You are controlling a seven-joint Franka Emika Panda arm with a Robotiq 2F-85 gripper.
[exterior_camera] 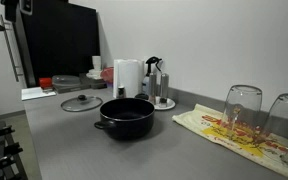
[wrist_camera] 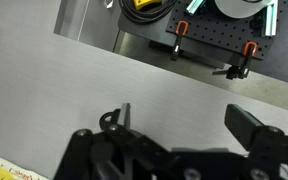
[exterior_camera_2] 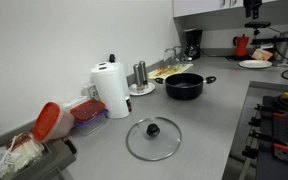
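Note:
A black two-handled pot (exterior_camera: 127, 120) rests uncovered on the grey counter, and it shows near the middle in exterior view 2 as well. Its glass lid (exterior_camera_2: 154, 139) with a black knob lies flat on the counter, apart from the pot. In the wrist view my gripper is open, its two black fingers wide apart with only bare counter seen between them. Just beside the left finger a small black loop (wrist_camera: 109, 121) shows, apparently a pot handle; the rest is hidden behind the gripper.
Two upturned glass jars (exterior_camera: 242, 106) stand on a yellow-and-white cloth (exterior_camera: 216, 128). A paper towel roll (exterior_camera_2: 110, 90), bottles and food containers (exterior_camera_2: 53, 122) line the wall side. Bare counter (exterior_camera: 174, 155) lies in front of the pot.

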